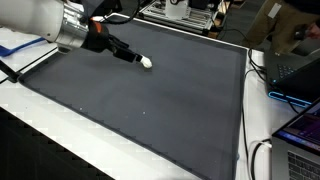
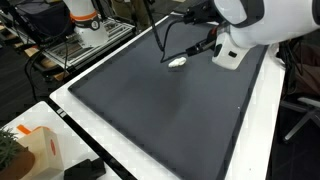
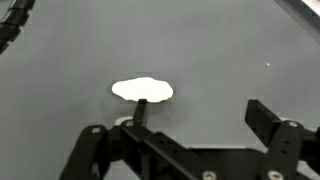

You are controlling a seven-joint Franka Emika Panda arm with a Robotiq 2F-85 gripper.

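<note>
A small white object [image 3: 142, 89], elongated and rounded, lies on the dark grey mat [image 3: 225, 60]. It also shows as a white spot [image 1: 146, 63] in exterior view 1 and a white shape [image 2: 177, 62] in exterior view 2. My gripper stands open above the mat, with nothing between its fingers. In the wrist view the object is just beyond the left finger [image 3: 139, 112], outside the gap. A small pale patch [image 3: 124, 121] shows beside that finger; I cannot tell whether it belongs to the object.
Bare mat [image 1: 185, 110] stretches across the front and right. Laptops [image 1: 298, 160] and cables sit beyond its right side in exterior view 1. A black cable [image 3: 14, 22] crosses the wrist view's upper left corner. An orange clamp [image 2: 95, 28] stands off the mat in exterior view 2.
</note>
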